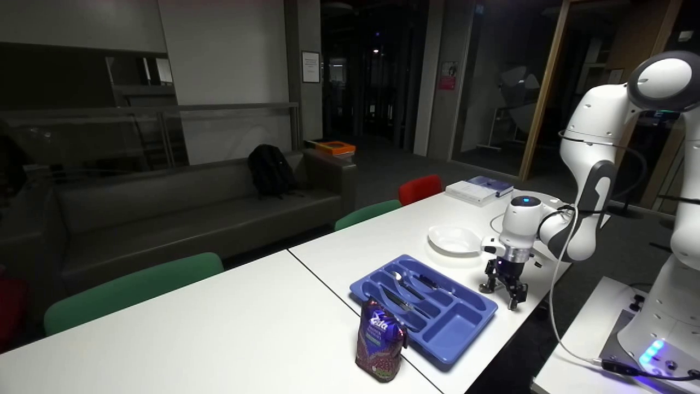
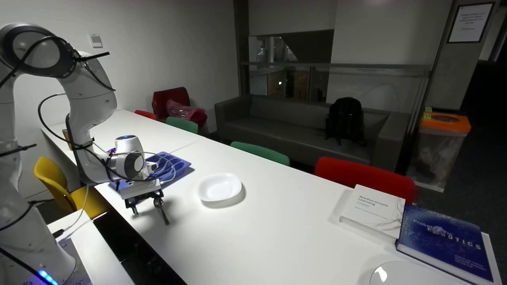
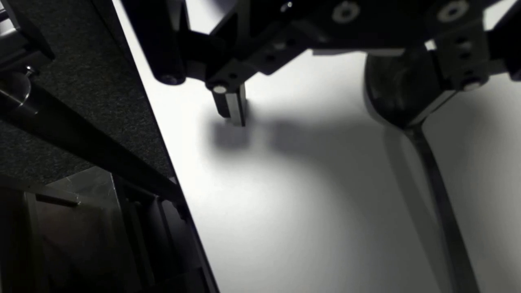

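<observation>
A dark metal spoon lies near the table edge; its bowl (image 3: 390,90) and long handle show in the wrist view, and part of its handle (image 2: 164,216) in exterior view 2. My gripper is open, low over the table. One finger (image 3: 237,105) stands apart on the table-edge side. The other overlaps the spoon where bowl meets handle; whether it touches cannot be told. Nothing is gripped. In exterior view 1 my gripper (image 1: 500,296) stands just beside the blue cutlery tray (image 1: 472,354), which holds several utensils.
Behind the gripper sits an empty white dish (image 1: 454,240). A purple coffee bag (image 1: 380,345) stands against the tray's near side. Books (image 2: 373,211) lie at the table's far end. Clear tabletop (image 2: 280,213) spreads beyond the dish; the table edge runs close by the gripper.
</observation>
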